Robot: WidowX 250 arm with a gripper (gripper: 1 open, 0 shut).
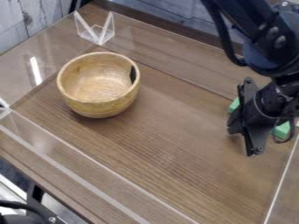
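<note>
My gripper (246, 140) is at the right of the camera view, low over the wooden table (152, 166), its fingers angled down and dark against the wood. It looks shut; whether anything thin sits between the fingertips is too small to tell. A green object (281, 129) lies just behind it, partly hidden by the gripper and arm.
A wooden bowl (100, 92) sits at the upper left. A small white wire-like object (96, 26) stands at the far back left. The middle and front of the table are clear, with a cable at the lower left edge.
</note>
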